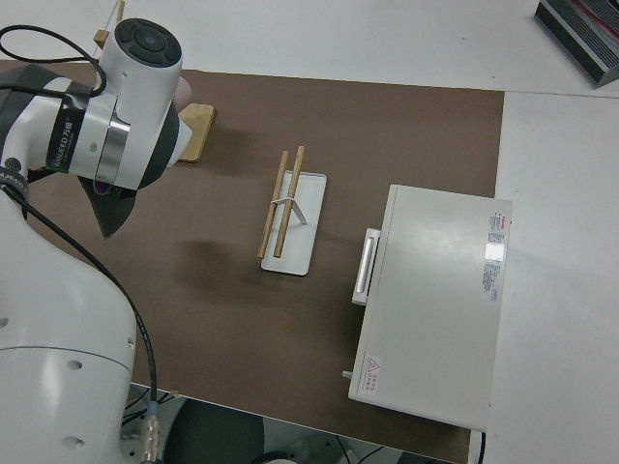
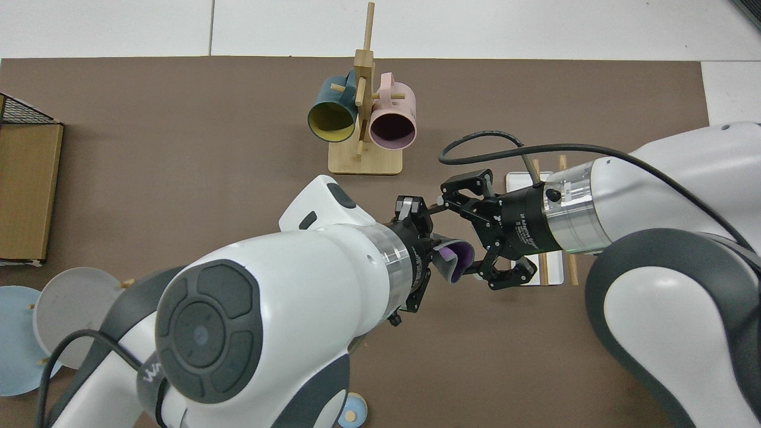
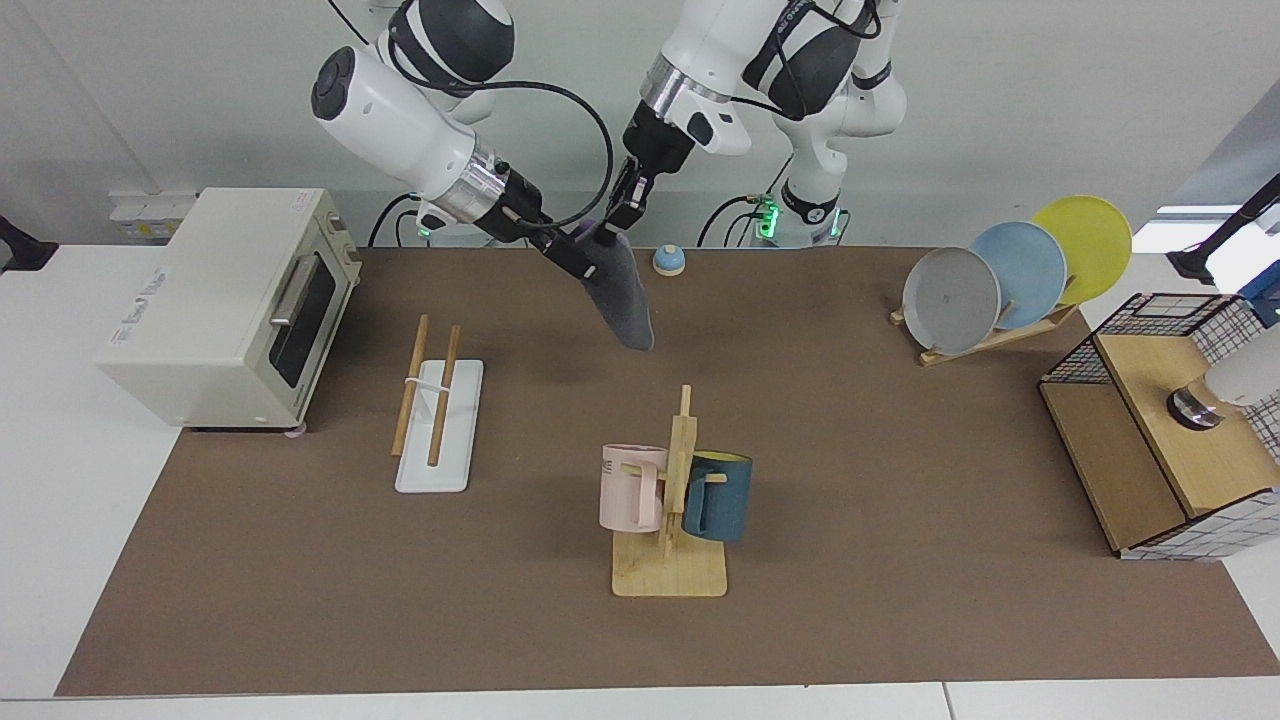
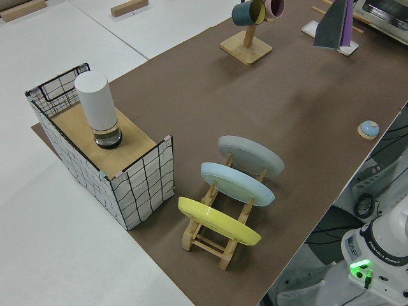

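A grey cloth with purple lining (image 2: pixel 454 258) hangs between the two grippers in mid-air above the table. My left gripper (image 2: pixel 428 239) and my right gripper (image 2: pixel 449 214) meet at its upper part, very close together. My left gripper's fingers are shut on it, and my right gripper's are open beside it. In the right view the cloth (image 4: pixel 333 25) dangles at the top; in the front view it is mostly behind an arm.
A mug tree (image 3: pixel 666 576) holds two mugs. A white rack with dowels (image 3: pixel 432 478), a white oven (image 3: pixel 204 348), plate rack (image 3: pixel 966 348), wire-sided shelf (image 3: pixel 1116 468) and small blue round object (image 3: pixel 668 260) stand around. The mug tree stands near the middle of the mat.
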